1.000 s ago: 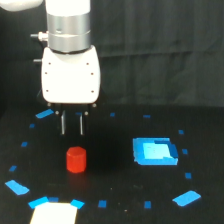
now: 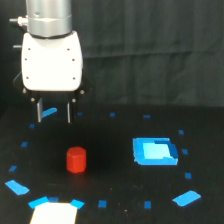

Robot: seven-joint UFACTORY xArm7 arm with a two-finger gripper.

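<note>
A red, roughly cylindrical block (image 2: 76,160) stands on the dark table at left of centre. My gripper (image 2: 55,112) hangs above the table, up and to the left of the block. Its two thin fingers are spread apart with nothing between them, and it is not touching the block. On the right of the table lies a blue square frame (image 2: 155,151) with a pale white-and-blue inside; too little detail shows to tell whether it is a shallow tray or flat.
Small blue marks dot the dark tabletop. Blue tape strips (image 2: 186,198) lie near the front right and front left. A white patch (image 2: 53,213) with blue tape along its back sits at the front edge. The surface between block and blue square is clear.
My gripper has moved left and upward in the view, away from above the red block, and its fingers look farther apart. The block and the blue square have stayed put.
</note>
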